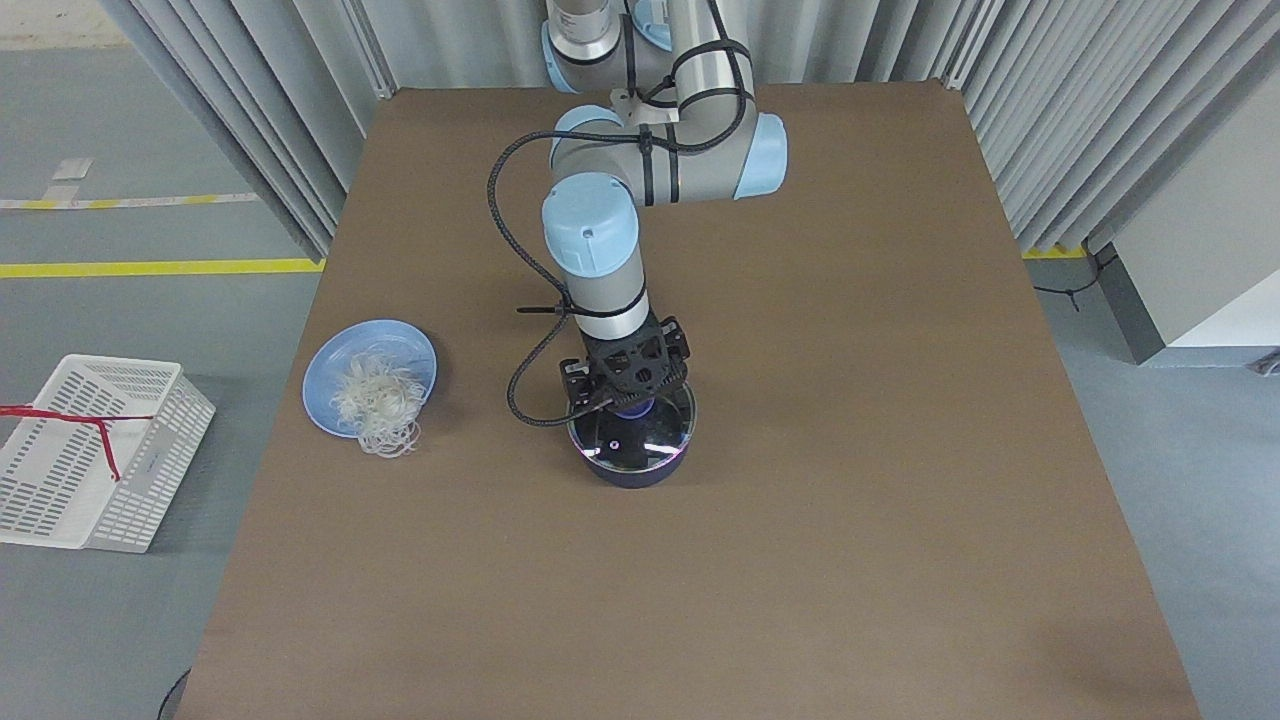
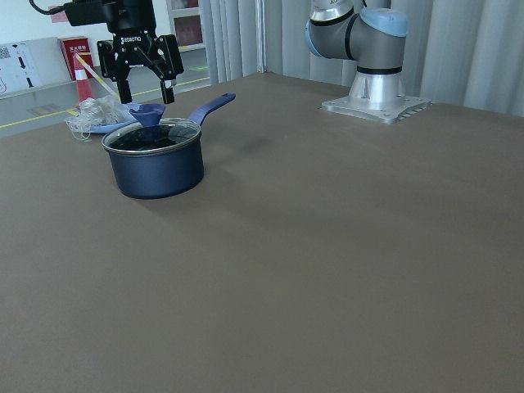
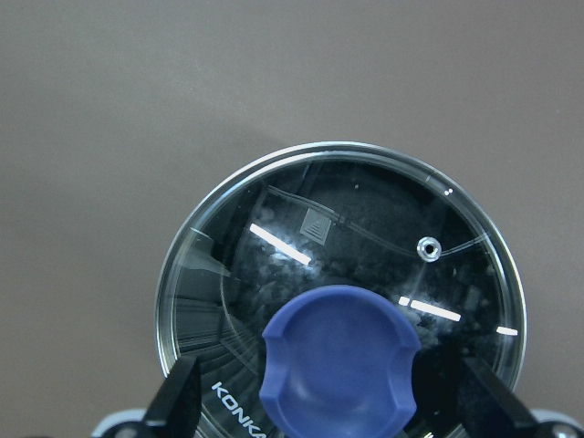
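A navy saucepan (image 2: 155, 173) with a glass lid (image 3: 338, 210) and blue knob (image 3: 339, 365) stands on the brown table (image 1: 840, 504), its handle (image 2: 214, 106) pointing back. My black gripper (image 2: 143, 82) hangs just over the lid, open, fingers either side of the knob and a little higher in the left view. In the wrist view its fingers flank the knob. In the front view the gripper hides most of the handle and knob.
A blue plate (image 1: 342, 348) of white noodle-like strands (image 1: 381, 408) sits left of the pan. A white basket (image 1: 150, 468) stands beyond the table's left edge. The table's right and front are clear.
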